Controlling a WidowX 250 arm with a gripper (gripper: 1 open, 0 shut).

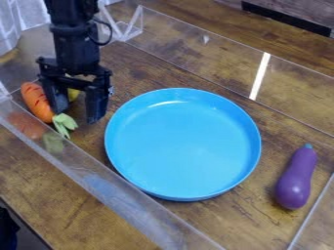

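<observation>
My gripper [74, 95] hangs at the upper left of the camera view, low over the wooden table, its black fingers apart. An orange carrot [38, 103] with green leaves lies beside and partly behind the fingers, near the clear wall at the left. A small yellow object shows behind the gripper, mostly hidden.
A large blue plate [183, 145] fills the middle of the table. A purple eggplant [295, 179] lies at the right. Clear plastic walls border the area. The wooden surface behind the plate is free.
</observation>
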